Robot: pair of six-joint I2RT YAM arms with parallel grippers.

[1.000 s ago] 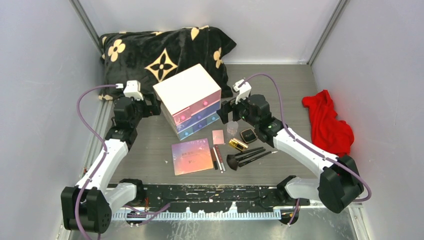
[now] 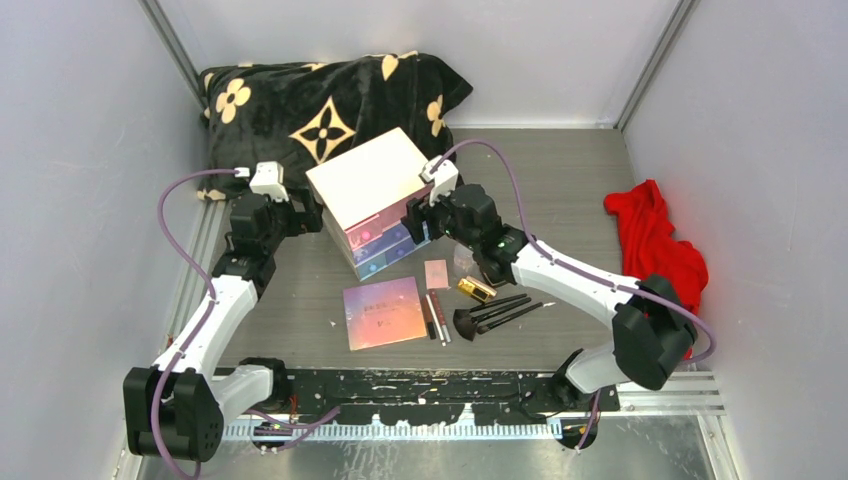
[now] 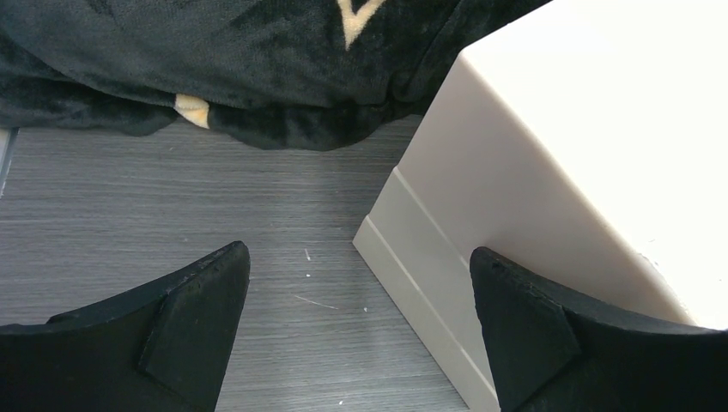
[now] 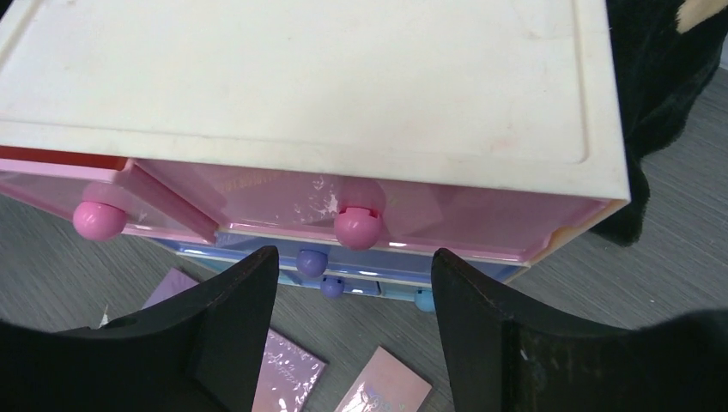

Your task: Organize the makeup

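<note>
A white drawer cabinet (image 2: 367,172) with pink, blue and light blue drawers stands at the back. My left gripper (image 2: 305,210) is open at its left side, above the table beside its white wall (image 3: 426,208). My right gripper is part open at the cabinet's front, just short of the pink knob (image 4: 358,227), with nothing visible between its fingers. The top left pink drawer looks slightly pulled out. In front lie a large palette (image 2: 385,313), a small pink palette (image 2: 436,274), pencils (image 2: 439,318), gold items (image 2: 476,289) and several black brushes (image 2: 497,314).
A black patterned blanket (image 2: 260,110) lies behind the cabinet. A red cloth (image 2: 655,250) is at the right edge. The back right of the table is clear; a clear container (image 2: 463,260) stands under the right arm.
My right gripper has moved left to the front of the cabinet's drawers. The left arm is almost still.
</note>
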